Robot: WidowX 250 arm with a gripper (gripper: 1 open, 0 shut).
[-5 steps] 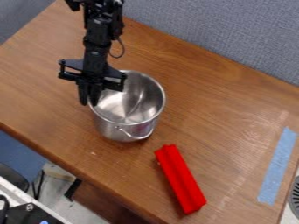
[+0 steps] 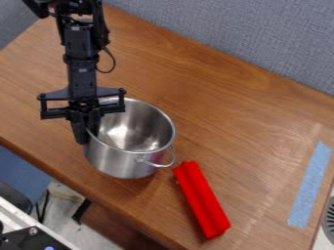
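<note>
The black gripper point(image 2: 86, 121) reaches down from the upper left onto the left rim of a steel pot point(image 2: 133, 146). Its fingertips are at that rim, and it looks shut; whether the thin rim is between its fingers is hard to tell. The pot stands on the wooden table point(image 2: 222, 98) near its front-left edge, its wire handle toward the right.
A red oblong block point(image 2: 201, 199) lies to the right and front of the pot. A strip of blue tape point(image 2: 308, 186) runs along the right side. The back and middle-right of the table are clear; the front-left edge is close below the pot.
The pot has moved toward the front-left from where it was about a second ago, and the gripper has moved the same way along with it.
</note>
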